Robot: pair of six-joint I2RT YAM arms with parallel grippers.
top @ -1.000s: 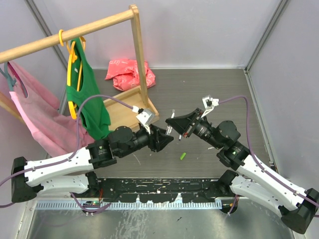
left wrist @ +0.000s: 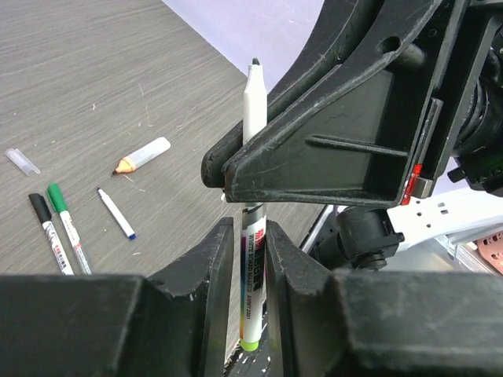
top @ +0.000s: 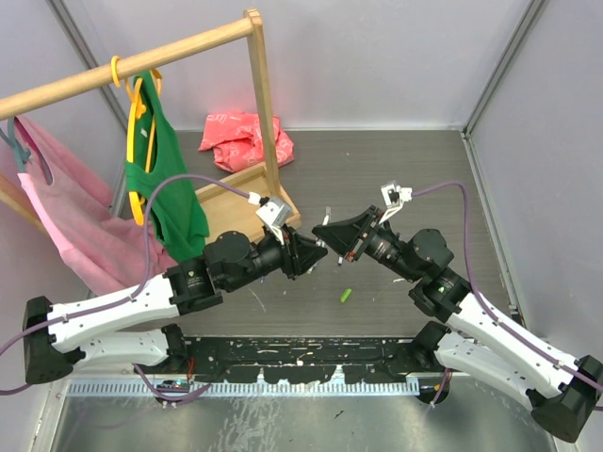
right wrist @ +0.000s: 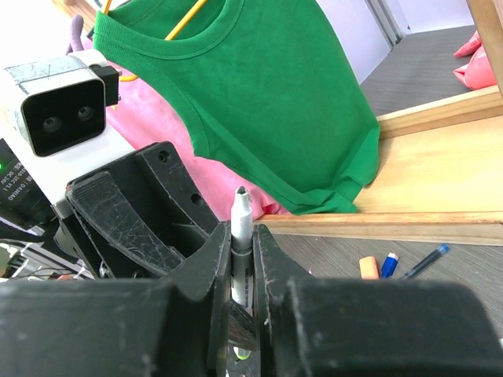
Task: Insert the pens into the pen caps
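Observation:
One white pen [left wrist: 253, 287] stands upright between my two grippers in the left wrist view, its dark point up and a light green end at the bottom. My left gripper is shut around its lower, printed part. Higher up, my right gripper has its fingers shut on the white upper part, with the tapered tip showing above them. A grey ring shows just below the right fingers. What the fingers cover is hidden. From above, only the pen's top [top: 327, 215] and a little of its body show between the grippers.
On the table lie a black-ended pen [left wrist: 52, 236], a green-ended pen [left wrist: 69, 229], a thin blue-ended pen [left wrist: 117, 214], an orange-tipped marker [left wrist: 141, 155] and a clear cap [left wrist: 22, 162]. A wooden rack with hanging clothes stands left; a light green piece [top: 346, 295] lies near the front.
Compared with a second ago, my left gripper has shifted slightly and its fingers have come in around the pen. The right gripper looks still. Little differs from a second ago.

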